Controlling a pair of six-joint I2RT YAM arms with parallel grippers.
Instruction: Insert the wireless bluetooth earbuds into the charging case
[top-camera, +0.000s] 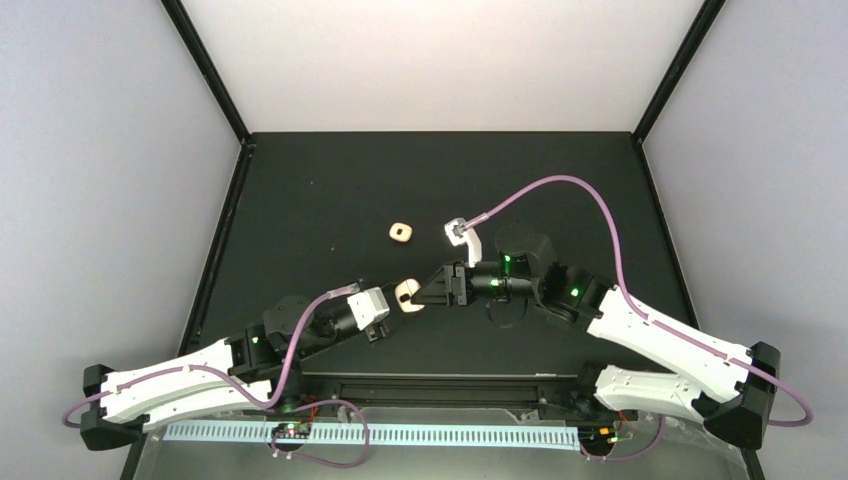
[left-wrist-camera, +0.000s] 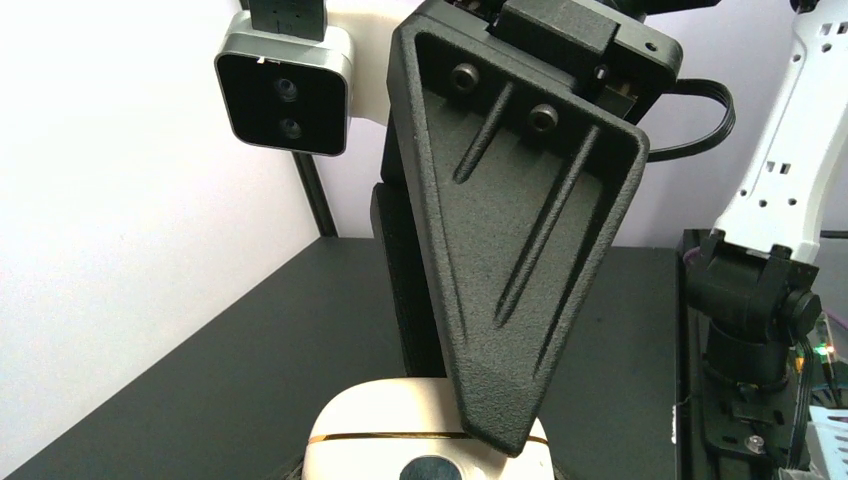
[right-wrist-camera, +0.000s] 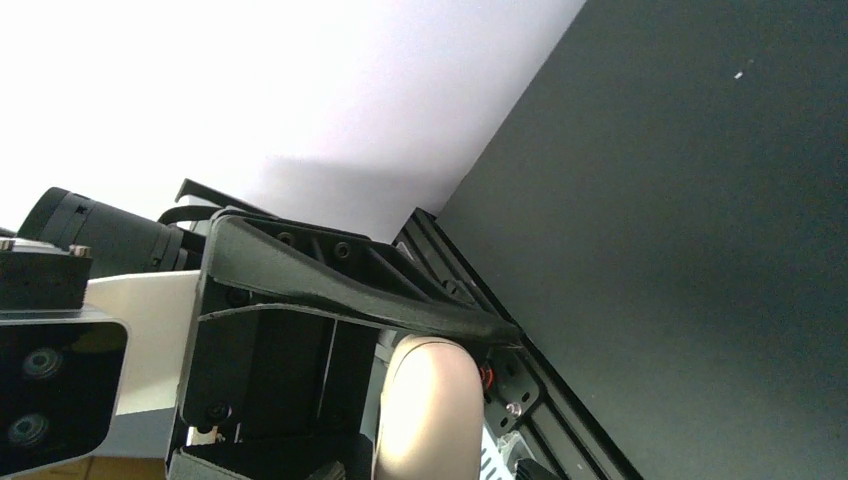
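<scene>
A cream rounded case (top-camera: 406, 293) with a gold seam is held in my left gripper (top-camera: 394, 298); the same case (left-wrist-camera: 380, 456) fills the bottom of the left wrist view, its holding fingers mostly hidden. My right gripper (top-camera: 422, 298) is up against the case from the right. Its black finger overlaps the case's upper part in the left wrist view, and the pale case (right-wrist-camera: 428, 410) shows at its fingers in the right wrist view. Whether it grips cannot be seen clearly. A second small cream piece (top-camera: 400, 232) lies on the black table behind them.
The black table (top-camera: 320, 200) is clear around the small piece and across the back. Walls (top-camera: 120, 200) border it left, right and back. A rail with a slotted white strip (top-camera: 400, 434) runs along the front.
</scene>
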